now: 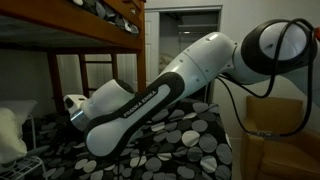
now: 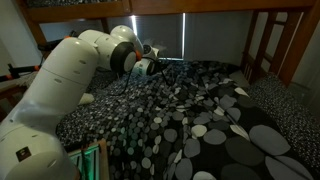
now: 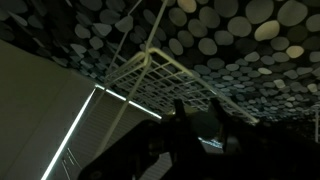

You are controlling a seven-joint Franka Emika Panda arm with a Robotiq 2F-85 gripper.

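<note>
My gripper is at the bottom of the wrist view, its fingers dark and hard to make out. A dull grey-green object (image 3: 208, 126) shows between them, and the fingers are closed on it; its full shape is hidden. Just ahead in that view is a white wire rack (image 3: 150, 62), lying over the dotted dark cloth (image 3: 205, 45). From exterior view 1 the wire rack (image 1: 20, 168) stands at the lower left, and the arm conceals the fingertips. The contact between object and rack cannot be made out.
Dark spotted bedding (image 2: 200, 130) covers the wide surface. A white bulky item (image 1: 10, 135) is at the left edge, a wooden bunk frame (image 1: 85, 22) overhead, and a tan armchair (image 1: 280, 140) at the right.
</note>
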